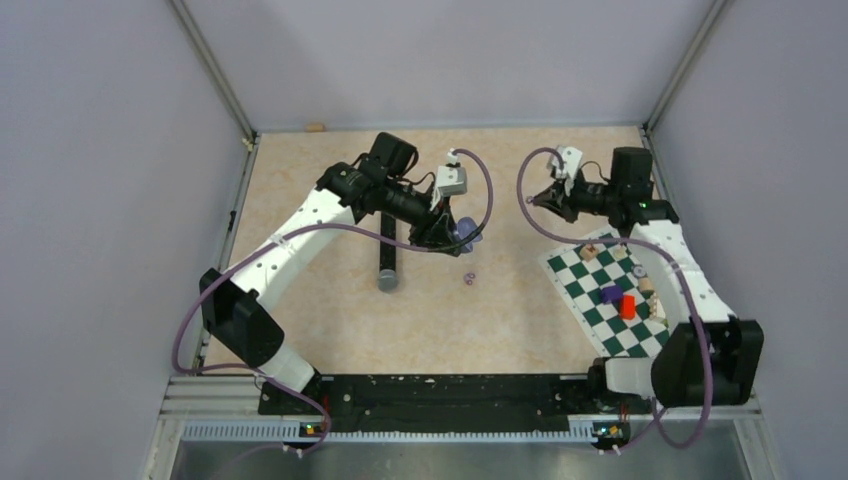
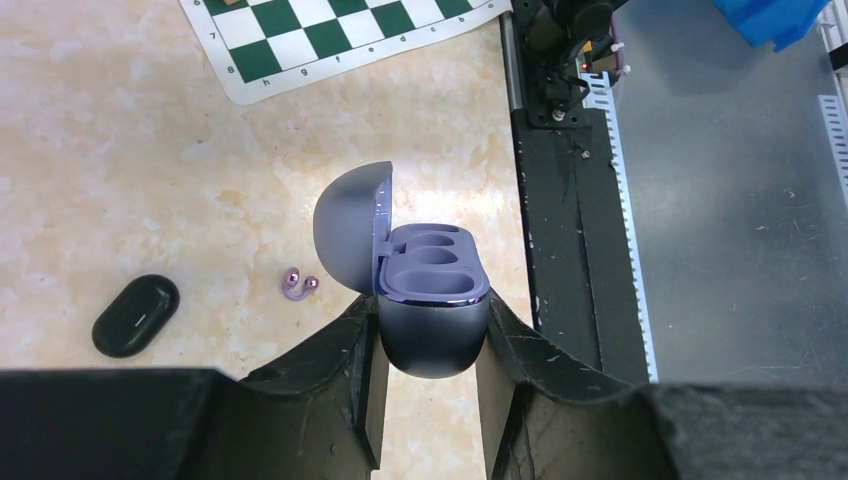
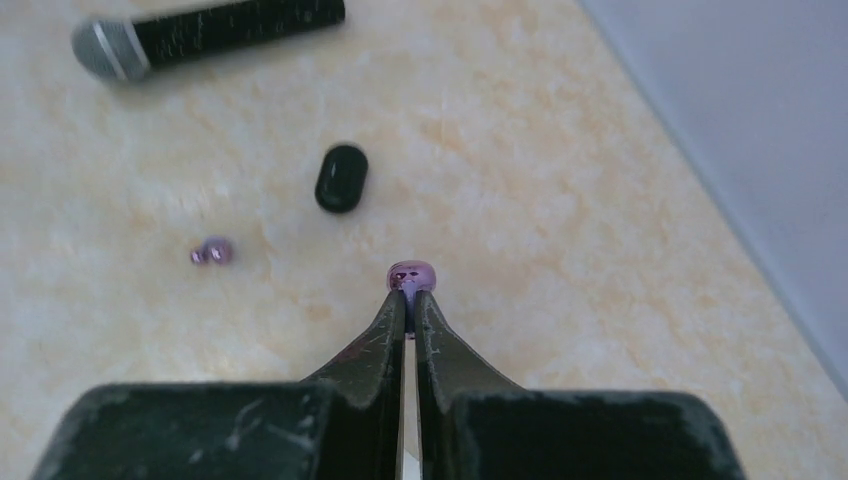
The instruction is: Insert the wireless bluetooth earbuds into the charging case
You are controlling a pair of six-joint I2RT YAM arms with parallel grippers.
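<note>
In the left wrist view the grey-blue charging case point(image 2: 435, 330) has its lid swung up, and hollow slots show inside. My left gripper is shut on the case body, holding it above the table. A small pinkish-purple earbud point(image 3: 411, 273) pokes out from the tips of my right gripper, which is shut on it. Much of that earbud is hidden between the fingers. The other earbud point(image 2: 298, 285), a curved piece with two shiny ends, lies on the table. From above, my right gripper point(image 1: 535, 200) stands to the right of the case point(image 1: 466, 234), apart from it.
A black oval object point(image 2: 136, 316) lies on the table near the loose earbud. The black microphone point(image 1: 387, 255) rests beside the left arm. A checkered mat point(image 1: 600, 300) with several small objects lies under the right arm. The front middle of the table is clear.
</note>
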